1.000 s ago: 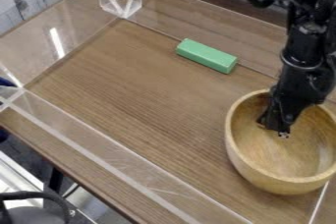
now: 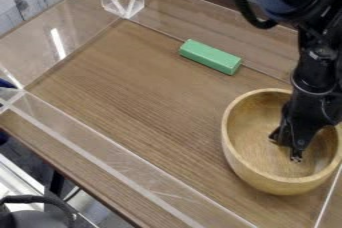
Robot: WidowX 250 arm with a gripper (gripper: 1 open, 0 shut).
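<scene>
A large wooden bowl (image 2: 254, 157) sits at the lower right of the table. My black gripper (image 2: 289, 138) reaches down from the upper right into the bowl, its fingertips inside near the right part. Whether it holds anything, and how far apart its fingers are, is too dark and small to tell.
A green block (image 2: 210, 58) lies toward the back centre. A clear plastic piece (image 2: 120, 0) stands at the back left. The wooden table (image 2: 114, 92) is open in the middle and left, with transparent strips along its edges.
The gripper has moved down and to the right, deeper into the bowl. The bowl has shifted slightly left. The green block has not moved.
</scene>
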